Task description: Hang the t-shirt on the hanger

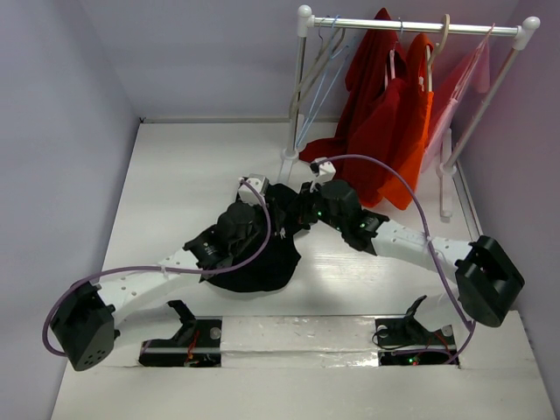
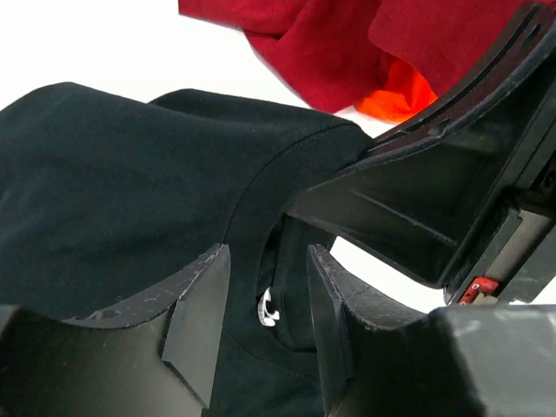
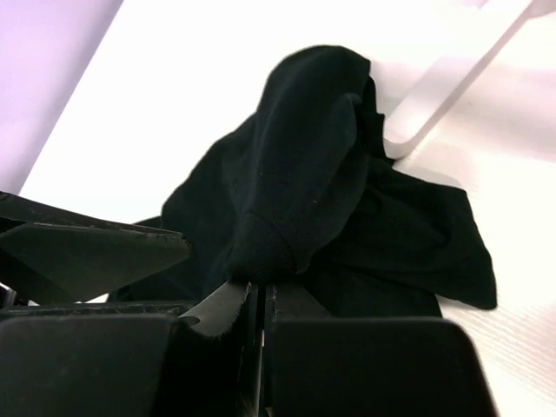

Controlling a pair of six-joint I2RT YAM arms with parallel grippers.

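Note:
The black t-shirt point(image 1: 258, 273) lies rumpled on the table, partly covered by both arms in the top view. My right gripper is shut on a fold of its edge, and the cloth point(image 3: 304, 165) bulges up beyond the fingertips. Over the opening in the shirt point(image 2: 130, 191), my left gripper stands open with its fingers apart. A small white piece point(image 2: 268, 309) shows in that opening, between the left fingers in view; whether it is a label or part of a hanger I cannot tell.
Behind the shirt stands a white rack point(image 1: 420, 26). Empty hangers point(image 1: 322, 83) hang at its left end, red point(image 1: 378, 105) and orange point(image 1: 411, 131) garments farther right. The rack's foot point(image 3: 434, 100) is close to the shirt. Bare table point(image 1: 166, 175) lies to the left.

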